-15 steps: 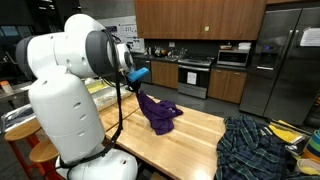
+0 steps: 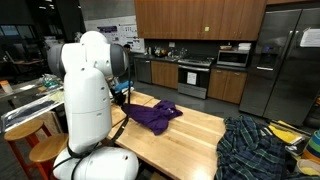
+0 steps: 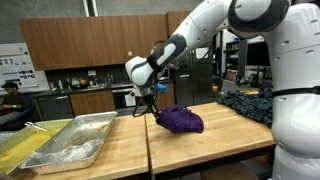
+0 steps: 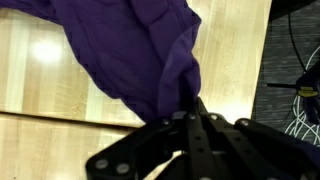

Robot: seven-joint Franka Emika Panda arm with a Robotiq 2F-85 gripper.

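Note:
A purple cloth [image 2: 152, 116] lies crumpled on the wooden table [image 2: 190, 140], with one end reaching up to my gripper [image 2: 122, 99]. In exterior view 2 the cloth [image 3: 181, 119] lies just right of the gripper [image 3: 153, 111], which is low over the tabletop. From the wrist, the fabric [image 4: 120, 55] spreads to the upper left and narrows into a bunched fold at my gripper. The fingers are shut on that fold; the exact pinch is hidden by the dark fingers.
A large dark cloth heap [image 2: 248, 148] covers the table's right side. Metal trays [image 3: 75, 142] stand at the other end, and stools [image 2: 47, 150] are beside the table. Bare wood lies between the purple cloth and the heap.
My gripper has moved down and to the left in exterior view 1. The raised end of the purple cloth has come lower with it and flattened toward the table.

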